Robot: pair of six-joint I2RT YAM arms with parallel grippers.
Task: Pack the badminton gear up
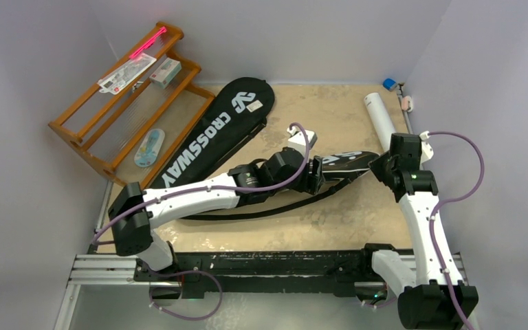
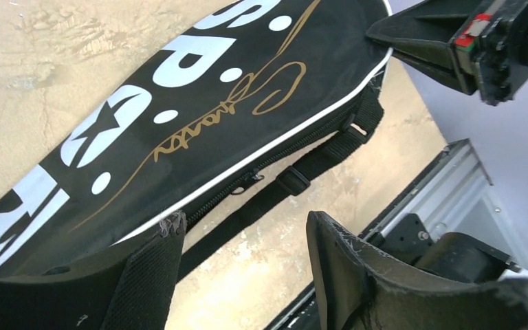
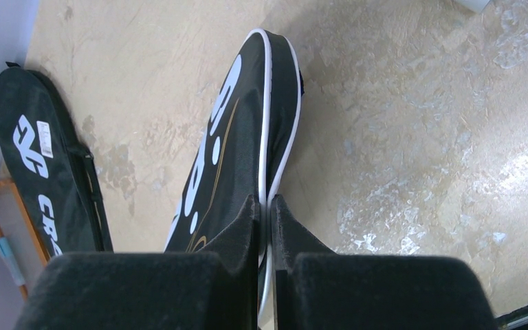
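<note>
A black bag with white letters, gold script, white piping and a zip (image 2: 199, 103) runs across the middle of the table. My right gripper is shut on its piped end, at the right in the top view. My left gripper hangs open over the bag's near edge, beside the zip pull (image 2: 245, 183) and the strap (image 2: 293, 180), nothing between its fingers. A second black bag marked CROSSWAY (image 1: 206, 137) lies flat at the back left.
A wooden rack (image 1: 120, 161) with small packets stands at the left. A white tube (image 1: 379, 117) lies at the back right, near a small blue item (image 1: 389, 84). Bare tabletop (image 1: 316, 113) shows behind and in front of the middle bag.
</note>
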